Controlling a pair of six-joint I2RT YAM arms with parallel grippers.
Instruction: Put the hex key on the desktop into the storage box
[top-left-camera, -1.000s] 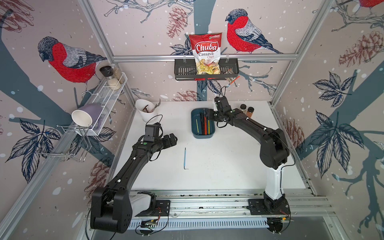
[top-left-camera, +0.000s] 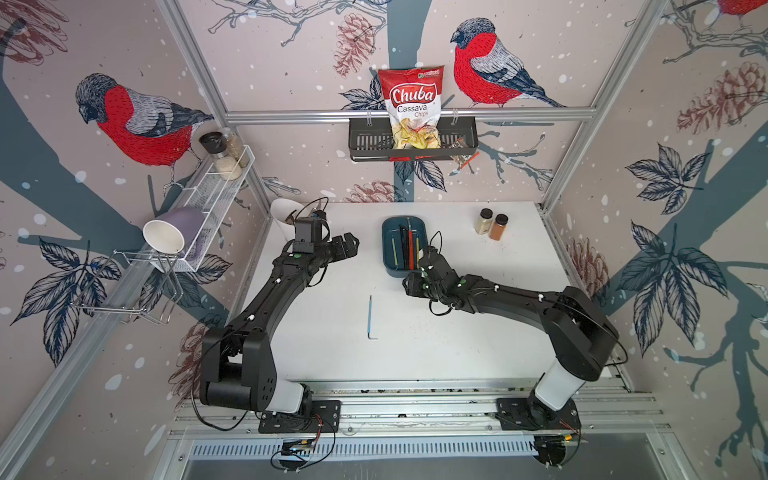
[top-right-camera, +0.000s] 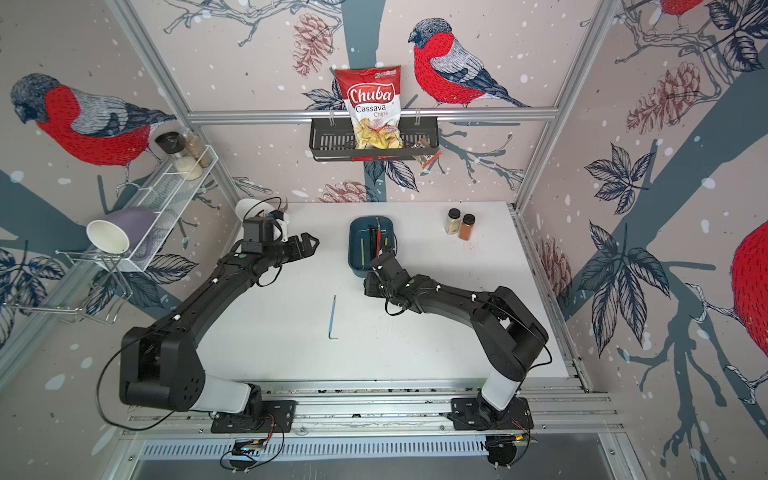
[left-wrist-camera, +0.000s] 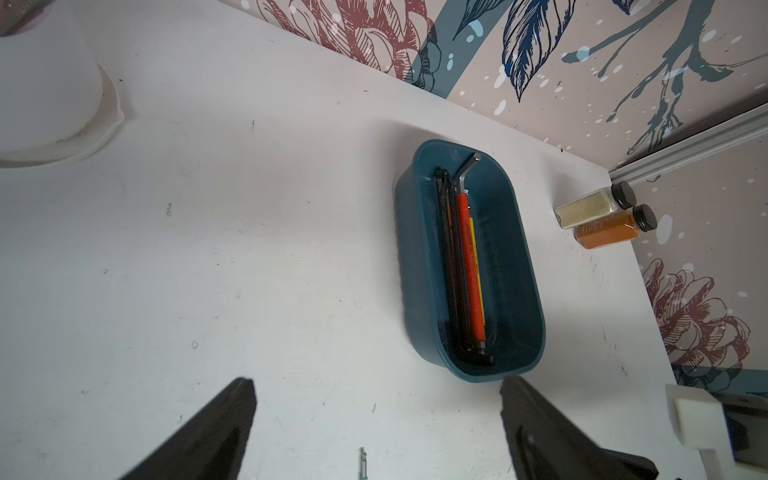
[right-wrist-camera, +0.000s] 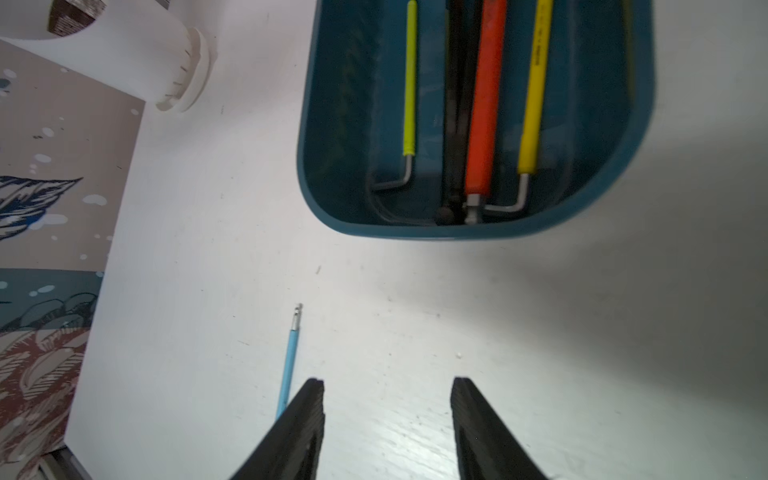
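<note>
A light-blue hex key (top-left-camera: 369, 316) lies alone on the white desktop, left of centre toward the front; its upper part shows in the right wrist view (right-wrist-camera: 289, 360). Behind it stands the teal storage box (left-wrist-camera: 512, 312) holding black, red, yellow and green hex keys. My right gripper is low at the box's near side, open and empty, to the right of and behind the blue key. My left gripper hangs over the left rear of the desk, open with nothing between its blurred fingers.
A white container (left-wrist-camera: 48, 96) stands at the back left. Two spice jars (top-left-camera: 497, 228) are at the back right. A wire shelf with a cup (top-left-camera: 172, 233) is on the left wall. The front right desktop is clear.
My right gripper has moved from the box's back right toward the front, past its near edge. My left gripper has risen or moved back slightly. The blue key is unmoved.
</note>
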